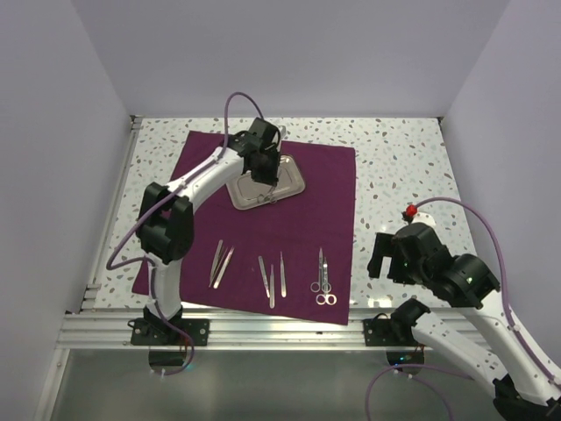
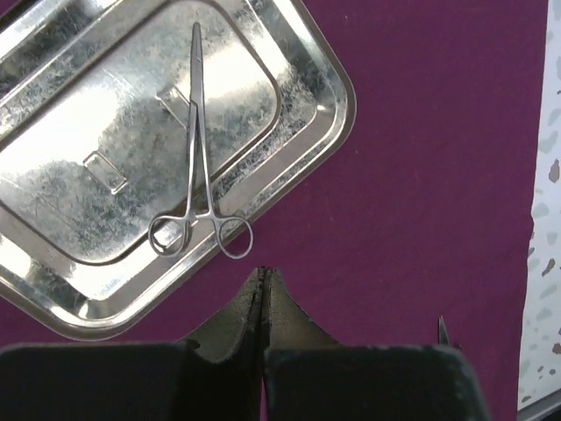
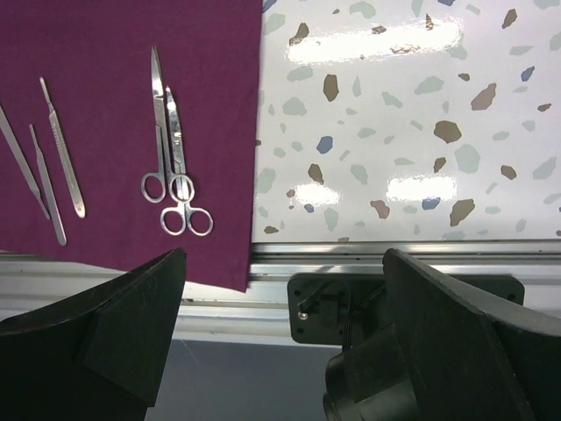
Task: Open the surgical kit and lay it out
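A steel tray [image 1: 294,187] lies on the purple cloth [image 1: 324,197], partly covered by my left arm in the top view. One ring-handled clamp [image 2: 199,114] rests in the tray [image 2: 329,136], its finger rings reaching across the near rim. My left gripper is shut with nothing between its fingertips, just short of those rings in the left wrist view. Along the cloth's front lie two scissors-like tools [image 3: 180,167] and several slim instruments [image 3: 63,149]. Off the cloth to the right, my right gripper [image 1: 380,255] stands open and empty.
Speckled tabletop [image 1: 403,167] is bare right of the cloth. A metal rail [image 1: 280,326] runs along the front edge, with the arm mounts on it. The cloth between tray and front instruments is clear.
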